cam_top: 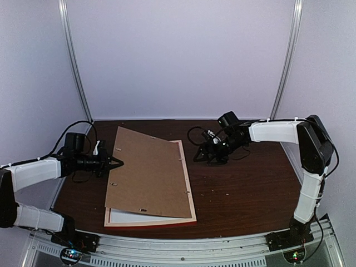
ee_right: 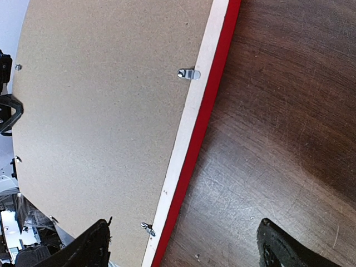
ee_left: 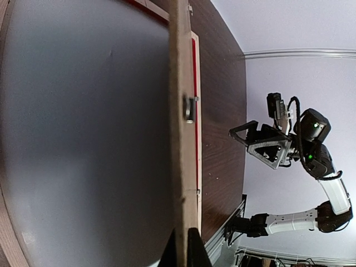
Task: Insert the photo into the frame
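Note:
A brown backing board (cam_top: 146,172) leans tilted over the red-edged wooden frame (cam_top: 188,189), its left side raised. My left gripper (cam_top: 122,163) is shut on that raised left edge; in the left wrist view the board's edge (ee_left: 183,194) runs down between the fingertips. Inside the frame a smooth greyish surface (ee_left: 83,122) shows beneath the board; whether it is the photo, I cannot tell. To the right of the frame, above the table, my right gripper (cam_top: 201,157) stands open and empty, its fingers (ee_right: 92,245) wide apart in the right wrist view.
Small metal clips, such as this clip (ee_right: 189,73), sit along the frame's right side, where board and frame lie close. Bare dark table (cam_top: 245,194) stretches to the right of the frame. Walls enclose the workspace.

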